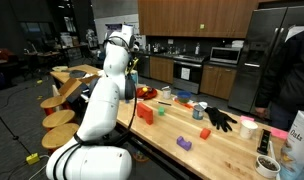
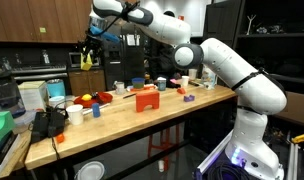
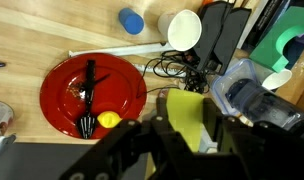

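Note:
A yellow block-like object [image 3: 185,112] sits between the fingers of my gripper, which is shut on it. In exterior view 2 the yellow object [image 2: 87,61] hangs high above the far end of the table, clear of everything below. Beneath it in the wrist view lie a red plate [image 3: 67,112] to the left and a tangle of dark cables [image 3: 180,66] just beyond. A black utensil [image 3: 90,88] and a small yellow item [image 3: 108,118] rest on that plate.
A blue cup [image 3: 131,20] and a white cup [image 3: 180,29] stand past the cables. On the right are a clear container [image 3: 244,98] and a green item [image 3: 292,38]. Nearer my base, a red block [image 1: 144,113] and black gloves [image 1: 220,119] lie on the table.

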